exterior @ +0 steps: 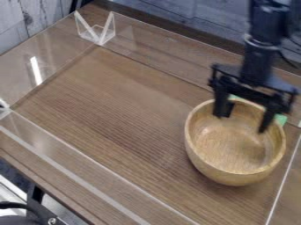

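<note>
My gripper [248, 107] hangs over the back part of a large tan bowl [235, 158] at the right, its two dark, blurred finger assemblies spread apart. The gripper is open. The dark block at the bowl's back is hidden behind the gripper or too blurred to make out.
A green object [280, 119] lies at the bowl's back right, partly covered. A clear, V-shaped plastic piece [97, 26] stands at the top left. The wooden table [100, 105] is clear in the middle and left, with clear tape strips near the left edge.
</note>
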